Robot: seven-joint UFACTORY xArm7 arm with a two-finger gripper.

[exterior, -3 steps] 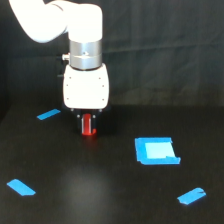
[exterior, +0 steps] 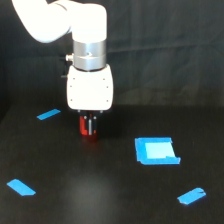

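A white arm reaches down from the top left, and its gripper [exterior: 88, 124] hangs low over the black table, fingers pointing down. A small red object [exterior: 84, 127] shows at the fingertips, partly hidden by the dark fingers. Whether the fingers press on it or merely stand around it is too small to tell. To the right, a white square [exterior: 159, 150] framed with blue tape [exterior: 141, 151] lies flat on the table with nothing on it.
Strips of blue tape mark the table at the back left [exterior: 48, 114], front left [exterior: 21, 187] and front right [exterior: 191, 196]. Between them the dark surface is clear. A black curtain [exterior: 160, 50] hangs behind.
The arm and gripper have shifted slightly to the right and a touch lower. The red object stays at the fingertips, now more covered by them. The white square has not moved.
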